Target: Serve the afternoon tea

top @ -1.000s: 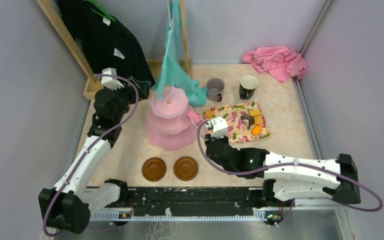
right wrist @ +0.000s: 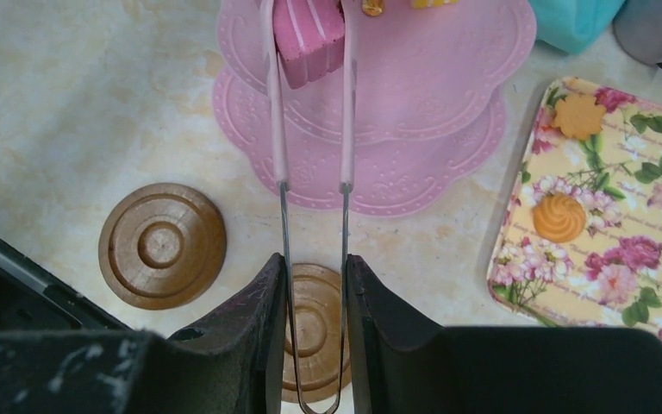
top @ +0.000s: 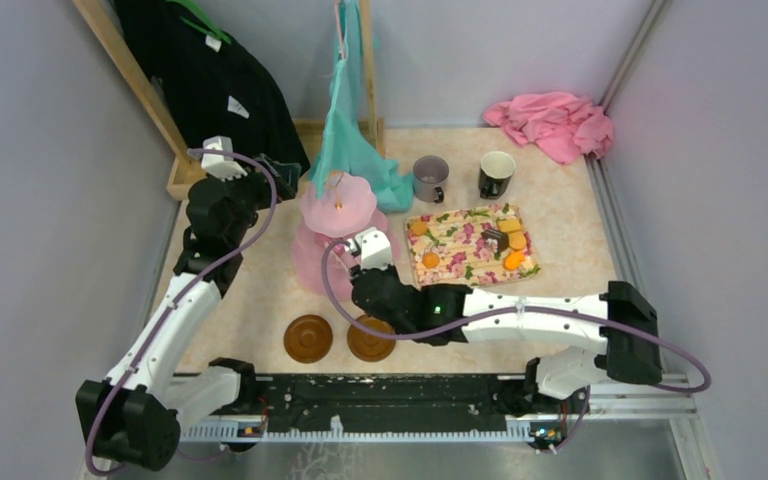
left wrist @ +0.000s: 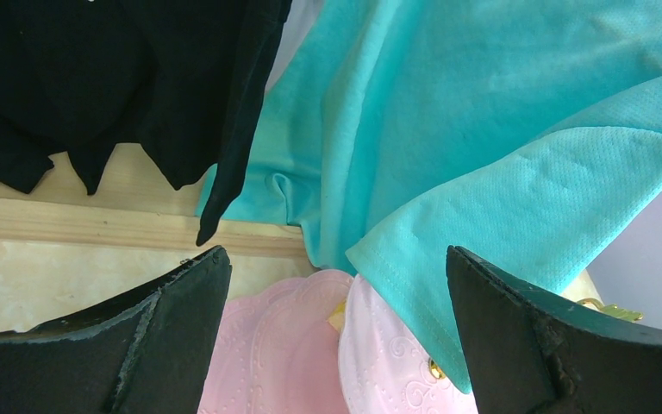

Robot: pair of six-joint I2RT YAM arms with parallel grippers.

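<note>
My right gripper grips pink-handled metal tongs, whose tips are around a pink cake piece (right wrist: 309, 39) over a lower tier (right wrist: 422, 86) of the pink three-tier stand (top: 320, 265). The floral tray (top: 460, 260) holds cookies, including a swirled one (right wrist: 558, 216). Two brown coasters (top: 308, 338) lie in front of the stand. A grey mug (top: 430, 178) and a dark mug (top: 495, 175) stand behind the tray. My left gripper is open above the stand's left rear, near hanging cloth, with nothing held.
A black garment (top: 220, 90) and teal cloth (top: 345, 130) hang from a wooden rack at the back. Crumpled pink cloth (top: 550, 120) lies at the back right. The table's right front is mostly under the right arm.
My right arm has moved leftward and slightly back, carrying the tongs and pink piece from beside the tray onto the stand. The left arm is still.
</note>
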